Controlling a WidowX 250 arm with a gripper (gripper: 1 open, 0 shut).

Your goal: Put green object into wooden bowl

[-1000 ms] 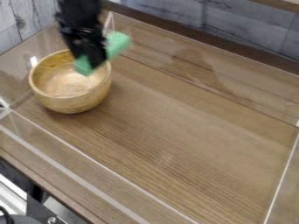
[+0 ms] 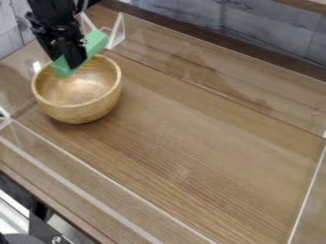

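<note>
Near the top left, the wooden bowl (image 2: 76, 107) stands upright on the table. Over its far rim hangs the green object (image 2: 95, 43), tilted, with its lower end above the bowl's opening. My gripper (image 2: 84, 48) comes down from the top left and is shut on the green object, hiding part of it. Whether the object touches the bowl's rim cannot be made out.
Bare wooden table (image 2: 204, 143) spreads to the right and front of the bowl. White lines mark the edges of clear panels standing on the table. Dark cables (image 2: 29, 205) lie off the table at the lower left.
The bowl has stayed put.
</note>
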